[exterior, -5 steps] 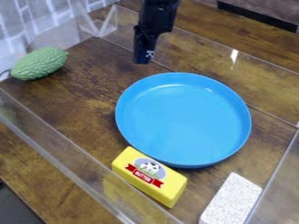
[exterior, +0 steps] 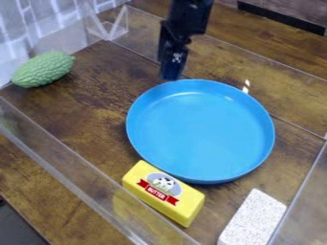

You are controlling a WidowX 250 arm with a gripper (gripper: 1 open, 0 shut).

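Observation:
The dark gripper point(exterior: 174, 59) hangs at the top centre, over the back of the wooden tray floor behind the blue plate point(exterior: 200, 131). Its fingers point down and look open, with nothing visible held between them. A green textured vegetable-like toy point(exterior: 45, 69) lies at the left. A yellow butter box point(exterior: 163, 191) sits in front of the plate, near the lower middle, and a white speckled block point(exterior: 251, 220) lies at the lower right.
Clear plastic walls surround the area at the left, back and front. Bare wood point(exterior: 83, 110) fills the space left of the plate, and more is free to the plate's right.
The gripper has shifted slightly to the right and toward the plate since a second ago. The plate and the other objects have not moved.

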